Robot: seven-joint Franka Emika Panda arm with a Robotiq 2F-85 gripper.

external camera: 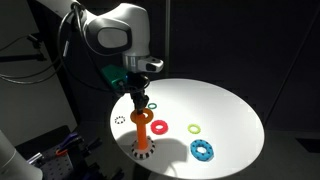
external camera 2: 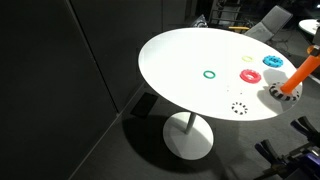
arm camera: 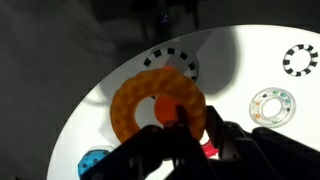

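My gripper (external camera: 142, 109) is shut on an orange ring (arm camera: 122, 112), holding it by one side in the wrist view. An orange post (external camera: 142, 137) stands on a round black-and-white base (external camera: 143, 152) at the table's near left edge. Seen from exterior view 1, the ring is at the height of the post's top; whether it encircles the post cannot be told. Through the ring's opening in the wrist view, part of the red-orange post (arm camera: 168, 108) shows. Exterior view 2 cuts off the post (external camera 2: 300, 72) at the right edge, and the ring cannot be made out there.
A round white table (external camera: 225, 110) carries a pink-red ring (external camera: 160, 127), a yellow-green ring (external camera: 194, 129), a blue ring (external camera: 202, 150) and a small teal ring (external camera 2: 209, 74). A checkered ring (arm camera: 300, 60) and a pale dotted ring (arm camera: 272, 107) lie apart. Much of the tabletop is bare.
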